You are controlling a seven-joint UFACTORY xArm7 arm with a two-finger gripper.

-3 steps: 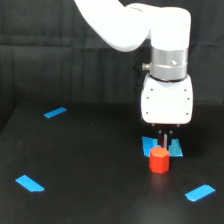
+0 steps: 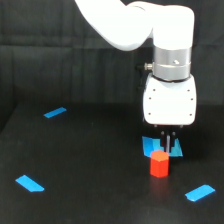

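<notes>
A red block [image 2: 159, 165] rests on the dark table at right of centre. My gripper [image 2: 168, 146] points down just behind the block's upper right side, below the white arm [image 2: 169, 100]. Its thin dark fingers are partly hidden by the block, and whether they touch it is unclear. At this size I cannot tell how far apart the fingers stand.
Bright blue patches lie flat on the table: one [image 2: 150, 146] behind the block, one [image 2: 201, 192] at the front right, one [image 2: 29, 184] at the front left and one [image 2: 55, 113] at the back left. The table's middle and left are largely clear.
The arm and gripper have shifted slightly right in the view. The red block sits a little lower, nearer the camera, and appears slightly turned.
</notes>
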